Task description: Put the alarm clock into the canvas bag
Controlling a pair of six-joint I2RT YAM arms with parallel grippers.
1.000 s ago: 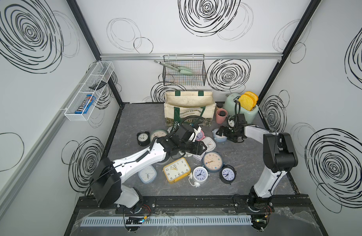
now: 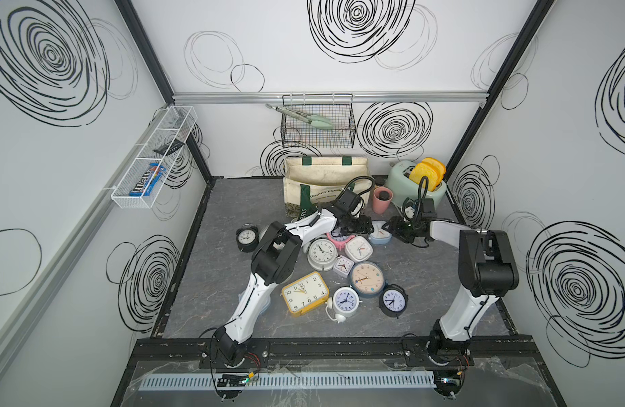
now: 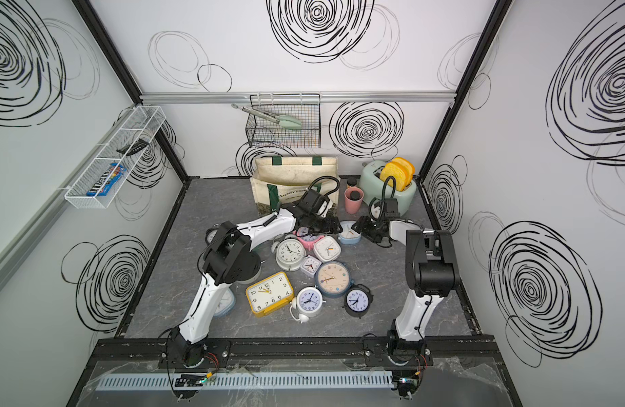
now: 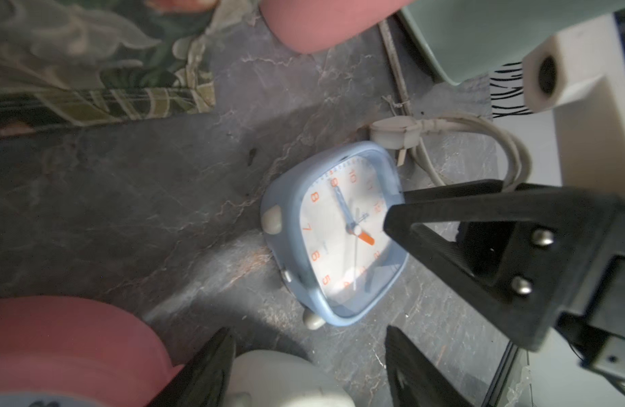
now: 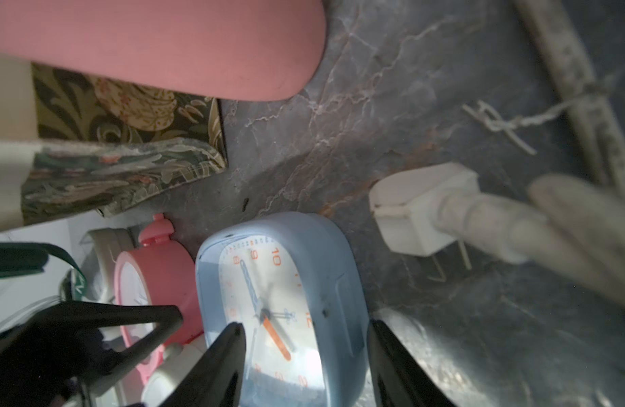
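A light blue alarm clock (image 4: 346,234) (image 5: 278,318) lies on the table in front of the canvas bag (image 2: 326,176). My left gripper is open above it, fingers apart at the lower edge of its wrist view. My right gripper is open over the same clock from the right, a finger at either side of the clock face. Neither is shown closed on the clock. The bag stands at the back centre.
A pink cup (image 2: 382,198) and a green toaster (image 2: 400,179) stand behind. Many other clocks crowd the front centre, including a pink one (image 5: 163,291). A white plug and cable (image 5: 421,210) lie beside the blue clock.
My left arm has swung right and away from the front, over to the blue clock. My right gripper has shifted slightly right since a second ago.
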